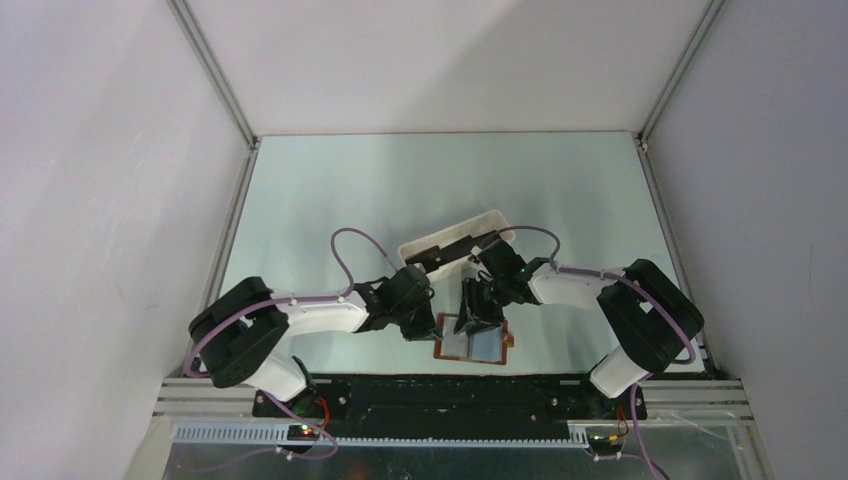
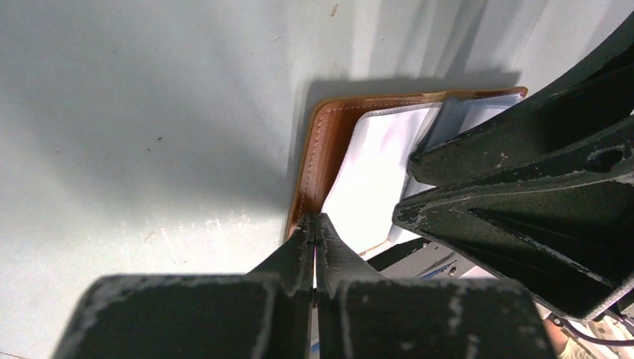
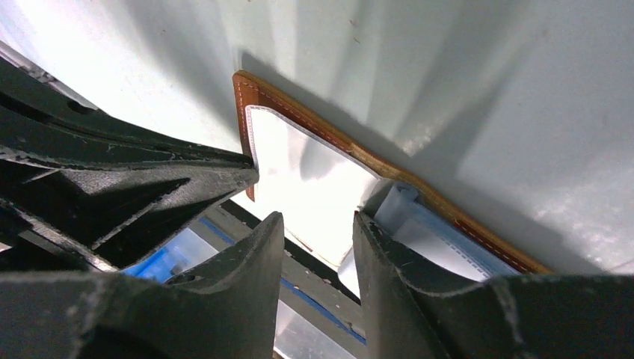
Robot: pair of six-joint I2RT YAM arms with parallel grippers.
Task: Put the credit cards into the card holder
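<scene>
The brown card holder (image 1: 472, 357) lies open at the front middle of the table, with white and clear pocket panels (image 3: 306, 176) inside its stitched border. In the left wrist view, my left gripper is shut, its tips at the holder's left edge; no card shows between them. My right gripper stands open over the pockets, its fingers spread across a fold between the white panel and a clear sleeve (image 3: 430, 232). Nothing is gripped there. Dark cards (image 1: 425, 259) rest in the tray (image 1: 490, 218) behind the holder.
Both arms reach in close to each other over the holder, and each gripper appears in the other's wrist view. The black table-edge fixture (image 1: 450, 405) lies just in front. Open table remains behind the tray and to both sides.
</scene>
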